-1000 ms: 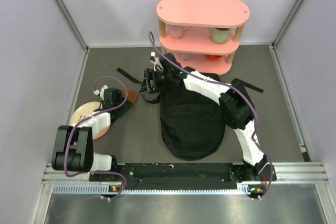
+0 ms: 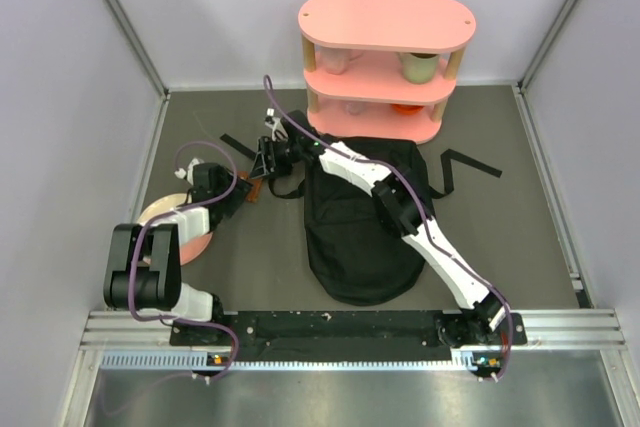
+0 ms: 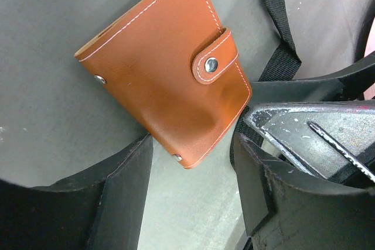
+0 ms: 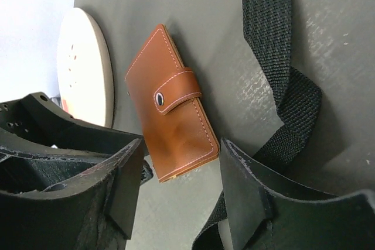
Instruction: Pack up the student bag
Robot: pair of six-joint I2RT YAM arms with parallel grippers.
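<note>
A brown leather notebook (image 2: pixel 253 190) with a snap-button strap is on the grey table, left of the black bag (image 2: pixel 360 227). My left gripper (image 2: pixel 243 187) is at its left side; in the left wrist view, a corner of the notebook (image 3: pixel 167 80) reaches between the parted fingers. From the bag side comes my right gripper (image 2: pixel 259 171). In the right wrist view its parted fingertips stand either side of the near end of the notebook (image 4: pixel 173 115), the right-hand one close against its edge. Whether either gripper bears on it, I cannot tell. The bag lies flat.
A pale round plate (image 2: pixel 152 209) lies beneath the left arm. Close to the notebook runs a black bag strap (image 4: pixel 287 109). Behind the bag stands a pink shelf (image 2: pixel 385 22) with pots. The grippers are very near each other. Bare table (image 2: pixel 500 237) lies to the right.
My right gripper has moved left, away from the bag, to the notebook. The left gripper has shifted only slightly beside it. The bag and plate have not moved.
</note>
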